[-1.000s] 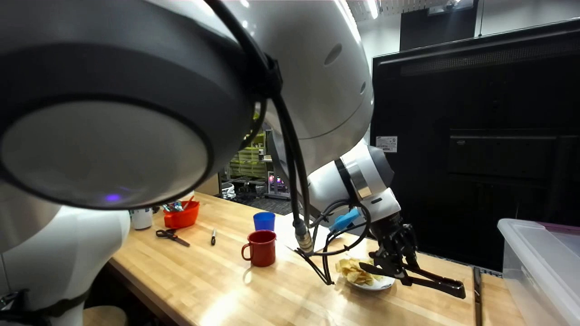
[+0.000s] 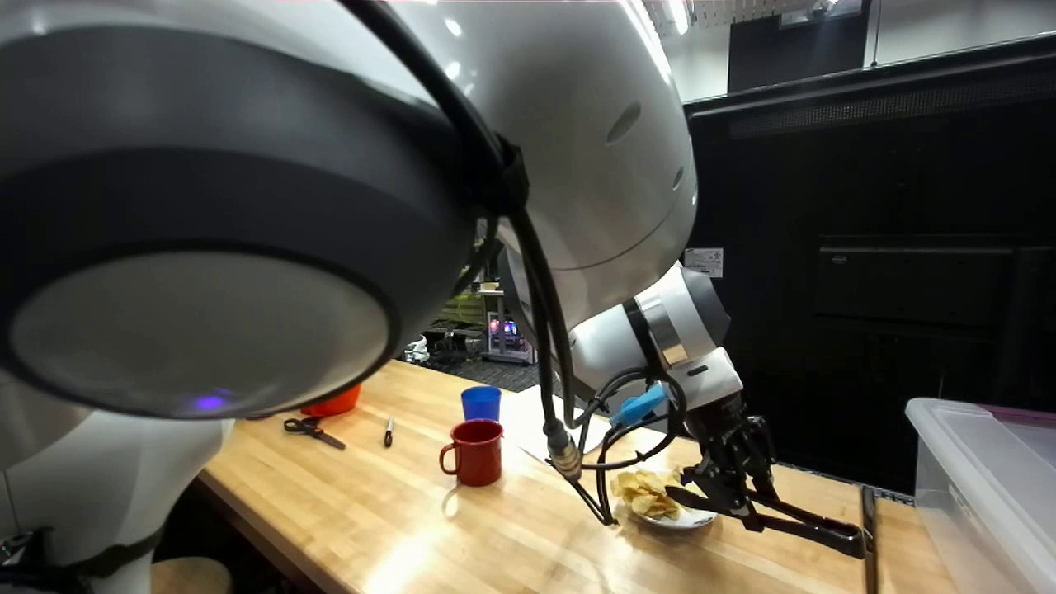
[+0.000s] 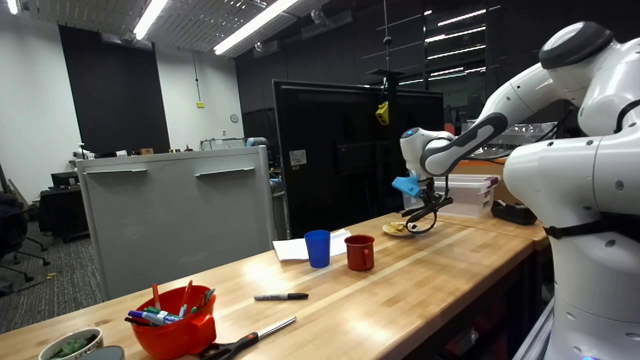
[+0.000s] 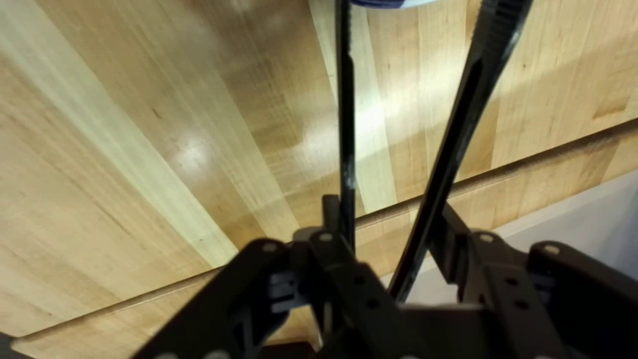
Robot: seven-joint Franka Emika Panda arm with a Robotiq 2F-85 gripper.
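Note:
Black tongs (image 4: 347,137) sit between the fingers of my gripper, one finger against the outer side of each arm. The gripper is shut on them part-way, so the tongs' arms stand apart, with nothing seen between them. In exterior view 1, the tongs (image 2: 817,530) reach out on both sides of the gripper, low over the table's far end. Their left end is in front of a small white plate (image 2: 683,520) of yellow chips (image 2: 643,490). Only a blue-striped edge of the plate (image 4: 395,3) shows at the top of the wrist view.
A red mug (image 3: 360,253) and a blue cup (image 3: 318,248) stand near white paper (image 3: 291,249). A marker (image 3: 280,296), scissors (image 3: 246,340) and a red pen bowl (image 3: 180,333) lie farther off. A clear bin (image 2: 980,485) stands beyond the table seam. The wood between mug and plate is bare.
In exterior view 1, the gripper and tongs have shifted slightly right and down. The upper arm has also come lower and now hides most of the red bowl. Plate, chips and cups have not moved.

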